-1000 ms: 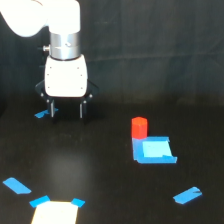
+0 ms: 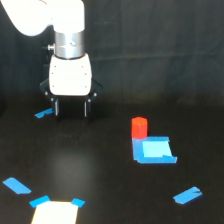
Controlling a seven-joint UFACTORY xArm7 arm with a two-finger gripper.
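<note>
The white robot arm (image 2: pixel 68 45) hangs at the upper left, its gripper (image 2: pixel 71 106) pointing down with two fingers spread apart and nothing visible between them. A red block (image 2: pixel 139 128) stands at the back edge of a blue-taped square with a pale centre (image 2: pixel 155 149), right of the gripper.
A pale square (image 2: pixel 55 213) edged with blue tape lies at the front left. Blue tape strips (image 2: pixel 17 186) mark the dark table at left, right and back left. The middle of the table is clear.
The arm and gripper have shifted slightly to the right and a little upward. The red block has not moved.
</note>
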